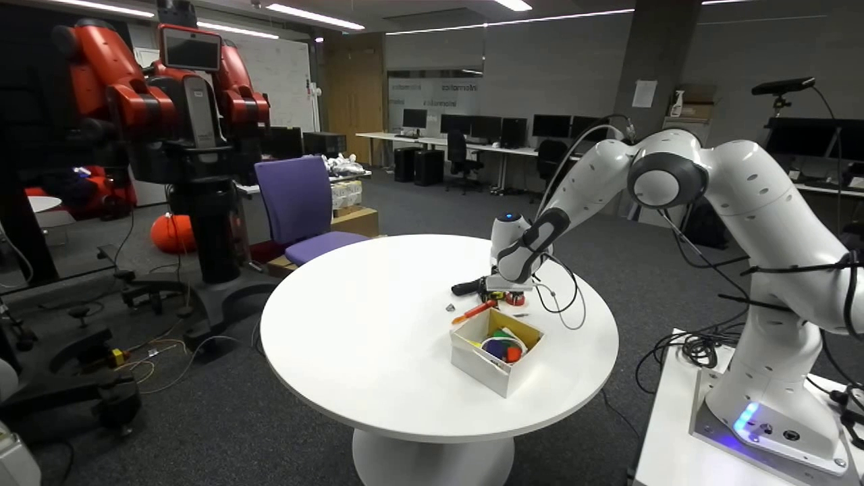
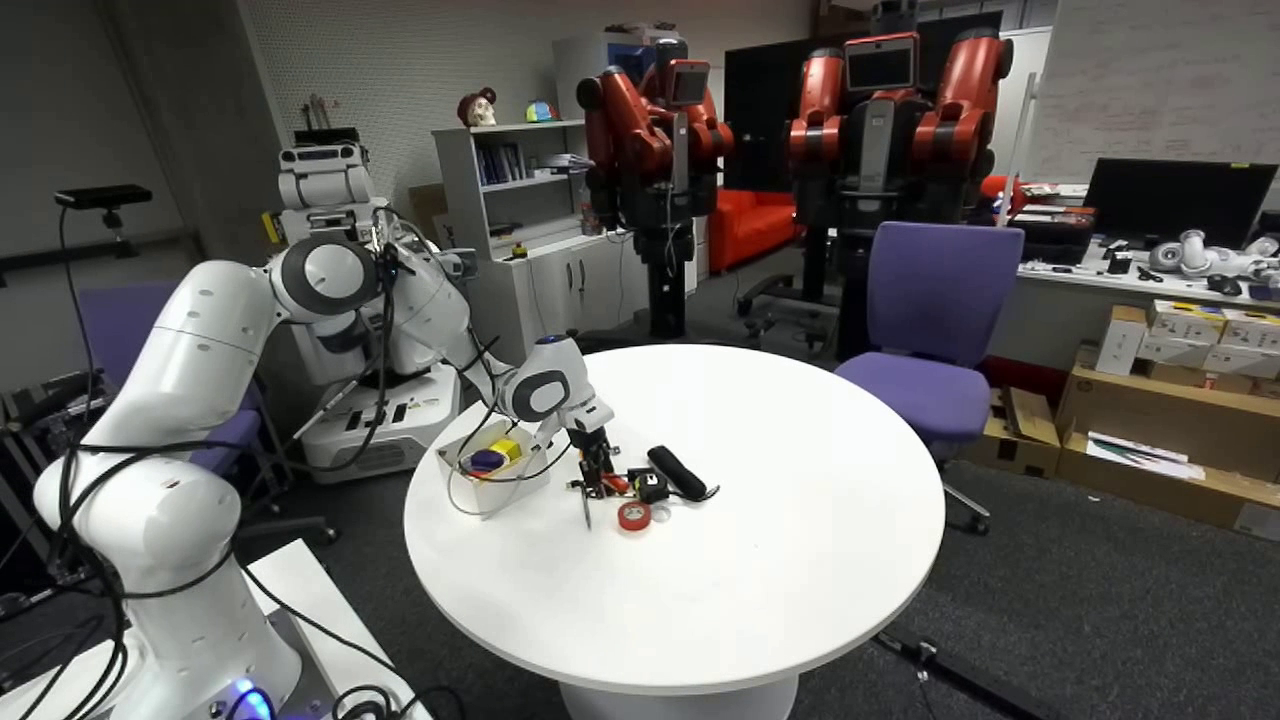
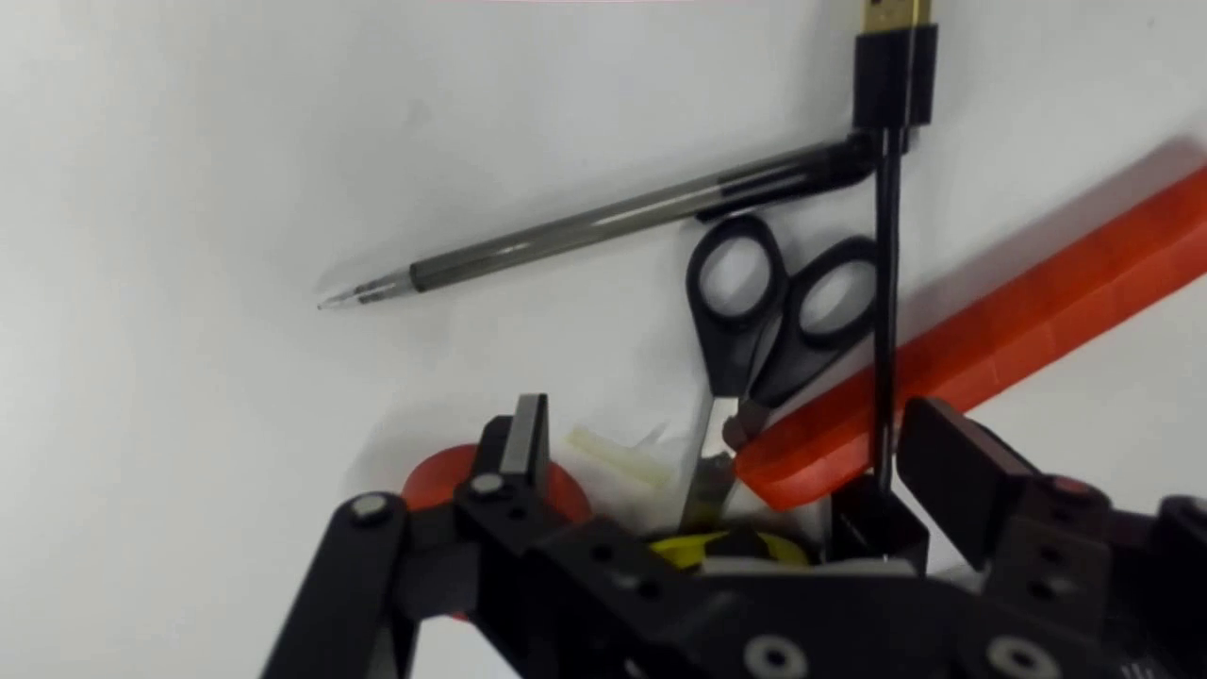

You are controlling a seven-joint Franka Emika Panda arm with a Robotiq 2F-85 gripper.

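Observation:
My gripper stands open, low over a cluster of small items on the white round table. Between and ahead of its fingers, the wrist view shows black-handled scissors, one end of a red-orange tool and a black cable with a USB plug. A dark clear pen lies farther out. Beside the left finger is a red tape roll, partly covered by it. The gripper also hides most of a yellow-and-black item. Nothing is visibly gripped.
An open white box holding coloured items stands close to the cluster. A black elongated object lies beside the cluster. Much of the round table is bare. A loose cable loops from the arm near the box.

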